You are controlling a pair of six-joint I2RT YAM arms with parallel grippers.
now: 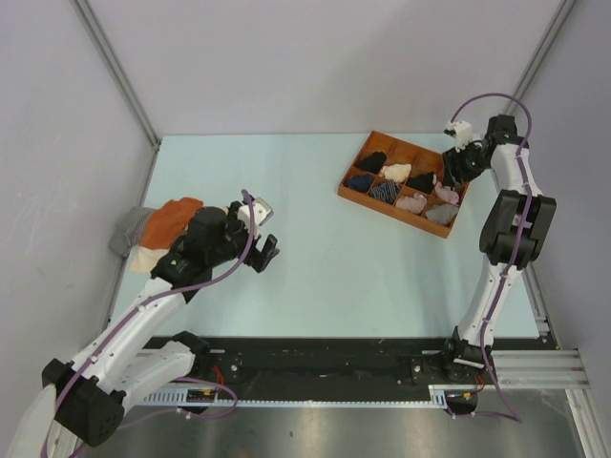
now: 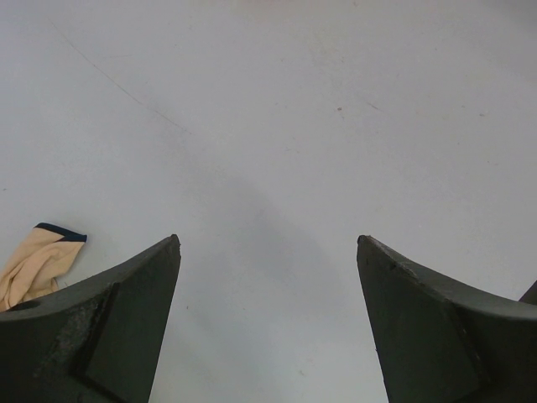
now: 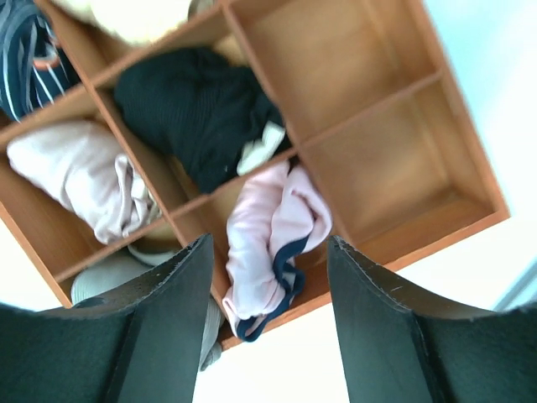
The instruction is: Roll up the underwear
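Note:
A wooden divided box (image 1: 377, 212) at back right holds rolled garments in several compartments. In the right wrist view a pink-white garment with navy trim (image 3: 252, 252) lies in a front compartment below my open right gripper, beside a black garment (image 3: 193, 117) and a pale roll (image 3: 75, 172). My left gripper (image 1: 267, 243) stands open over the left of the table, its fingers empty. Loose garments lie to the left of it: orange (image 1: 172, 221), grey (image 1: 129, 229) and beige (image 2: 38, 264).
The middle and front of the table (image 1: 353, 286) are clear. Empty compartments show at the box's back right in the right wrist view.

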